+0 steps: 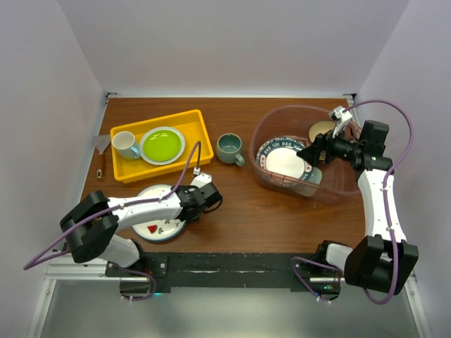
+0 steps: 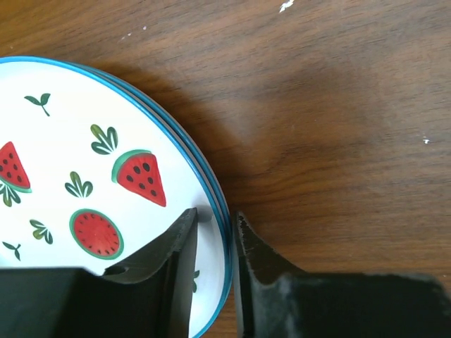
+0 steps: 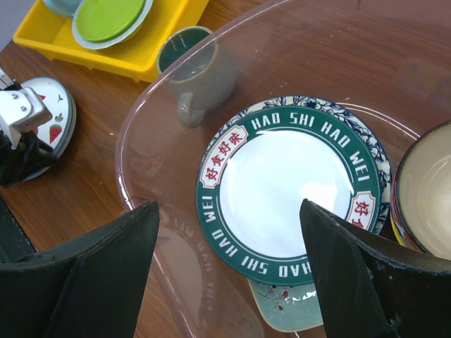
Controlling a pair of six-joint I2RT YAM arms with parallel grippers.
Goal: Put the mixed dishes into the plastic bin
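Note:
A stack of watermelon-print plates (image 2: 106,176) lies on the table at front left, with my left gripper at its right edge, fingers straddling the blue rim and part open. My right gripper is open over the clear plastic bin (image 1: 275,120), nothing between its fingers. In the bin lie a green-lettered plate (image 3: 282,183), a small square dish (image 3: 289,310) and a beige bowl (image 1: 320,127). A green mug (image 1: 229,144) stands left of the bin.
A yellow tray (image 1: 197,134) at back left holds a green plate (image 1: 163,144) and a white-blue mug (image 1: 125,143). A scraper (image 1: 100,148) lies left of it. The table's middle front is clear.

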